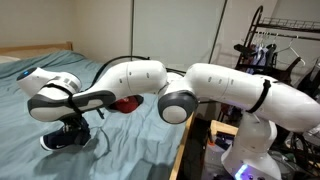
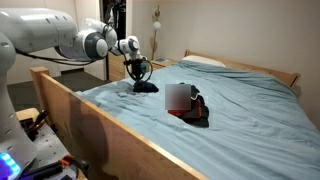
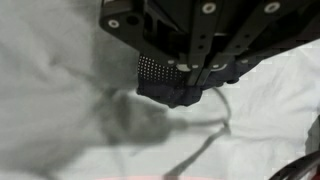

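Note:
A dark cap with a Nike logo, with a patch of fine mesh, is held in my gripper over the pale blue bedding. My gripper reaches down onto it with its fingers shut, the cap showing on both sides of the fingertips. A fold is pinched between them. In exterior view 1 the dark cap (image 1: 62, 139) is at the left, under the gripper (image 1: 76, 122). From the other side, the cap appears below the gripper (image 2: 138, 76) toward the bed's far side.
A red and black item (image 2: 200, 115) lies on the blue bed cover (image 2: 250, 120), partly behind a grey blur. A wooden bed board (image 2: 110, 130) runs along the near side. Open bedding surrounds the cap. A rack with hangers (image 1: 275, 45) stands far right.

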